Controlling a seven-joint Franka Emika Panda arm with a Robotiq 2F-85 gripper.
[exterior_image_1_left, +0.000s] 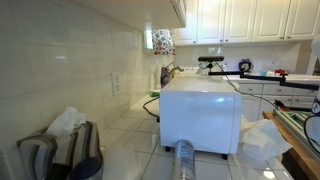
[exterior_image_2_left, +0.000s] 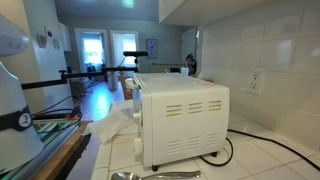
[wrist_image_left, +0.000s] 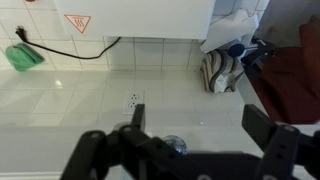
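Observation:
My gripper is open, its two dark fingers spread wide in the lower wrist view. Between and beyond them shows a small round, shiny object; I cannot tell what it is. In exterior view 1 a clear cylindrical container stands in front of a white boxy appliance on the tiled counter. That same appliance fills the middle of exterior view 2, with a metal spoon lying by its near side. The fingers cannot be made out in either exterior view.
A striped tissue box stands against the wall at left, a dark cup beside it. Crumpled white plastic lies right of the appliance. A power cord crosses the counter behind it. Upper cabinets hang overhead.

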